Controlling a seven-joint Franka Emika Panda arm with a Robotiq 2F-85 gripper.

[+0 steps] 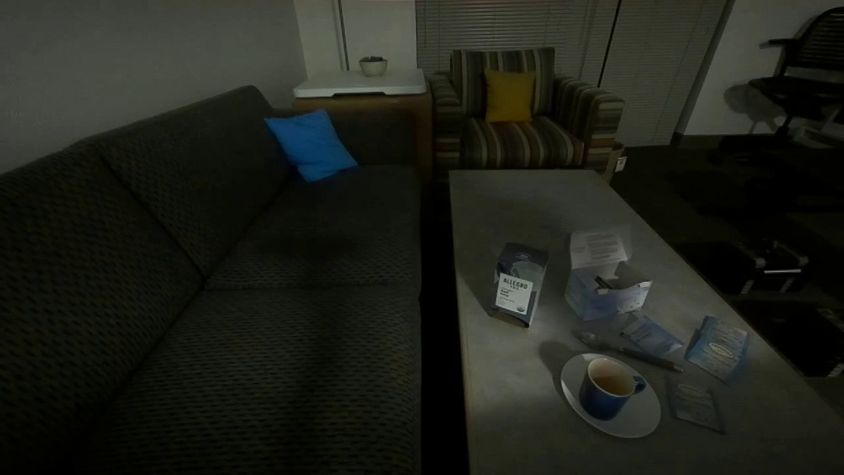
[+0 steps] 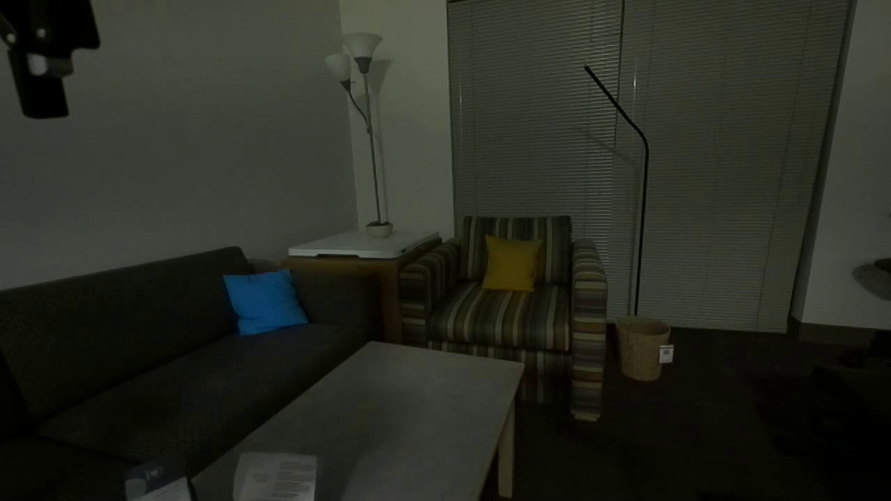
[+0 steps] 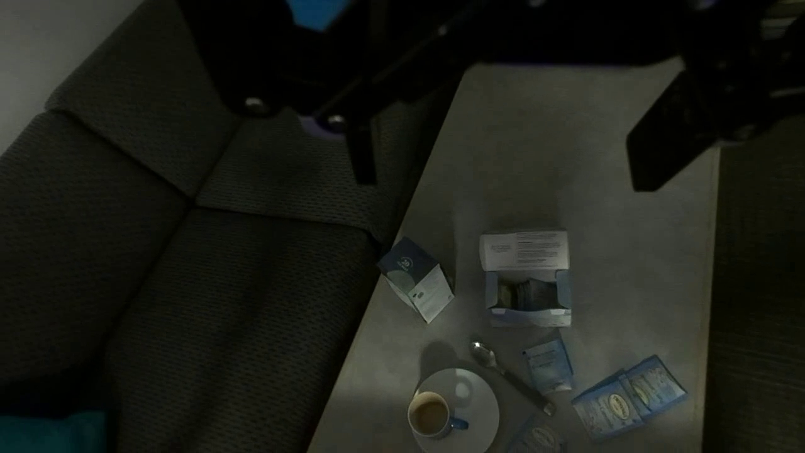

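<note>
My gripper stands open high over the coffee table, its two dark fingers wide apart with nothing between them. On the table below, a blue cup (image 1: 603,398) of brownish liquid sits on a white saucer (image 1: 645,419). A spoon (image 1: 645,357) lies just behind the saucer. Blue tea packets (image 1: 718,348) are spread flat to the right. The pale blue tea box (image 1: 605,299) has its lid raised and several packets inside. To its left, the dark Allegro box (image 1: 518,285) stands upright near the sofa-side edge.
A dark sofa (image 1: 332,340) with a blue pillow (image 1: 312,145) runs along the left. Beyond the table stands a striped armchair (image 2: 509,321) with a yellow pillow (image 2: 511,263); a wicker basket (image 2: 641,351) is beside it.
</note>
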